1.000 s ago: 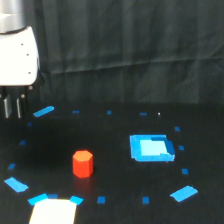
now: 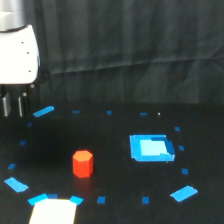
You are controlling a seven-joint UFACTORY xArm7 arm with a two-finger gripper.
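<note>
My gripper (image 2: 13,104) hangs at the upper left under the white arm, two dark fingers pointing down with a gap between them. It looks open, and I see nothing in the gap. A red-orange hexagonal block (image 2: 83,164) rests on the black table, well below and to the right of the gripper. Farther right lies a blue square (image 2: 134,149) with a pale, whitish patch (image 2: 153,147) in its middle. At the bottom edge is a cream-coloured square (image 2: 53,212), partly cut off by the frame, with blue along its upper side.
Small blue marks dot the table, and blue tape strips lie at the left (image 2: 16,185), lower right (image 2: 184,193) and near the gripper (image 2: 43,111). A dark curtain (image 2: 140,50) hangs behind. Between the red block and the blue square the table is clear.
The arm and gripper sit slightly higher, and the fingers appear a little farther apart. The block and the squares have not moved.
</note>
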